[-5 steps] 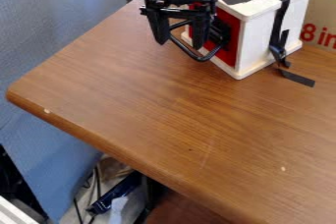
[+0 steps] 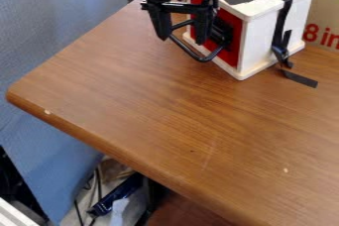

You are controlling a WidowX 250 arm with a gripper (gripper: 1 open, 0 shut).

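My black gripper [image 2: 185,34] hangs at the top centre, in front of the red face [image 2: 228,50] of a white box [image 2: 261,32] near the back of the wooden table [image 2: 159,121]. Black straps [image 2: 282,27] run over the box's top and side. The gripper's lower part overlaps the red face; whether it touches it, and whether the fingers are open or shut, I cannot tell.
A cardboard box [image 2: 323,17] stands behind at the right. A blue-grey padded panel [image 2: 59,22] lines the left side beyond the table's edge. The front and left of the tabletop are clear.
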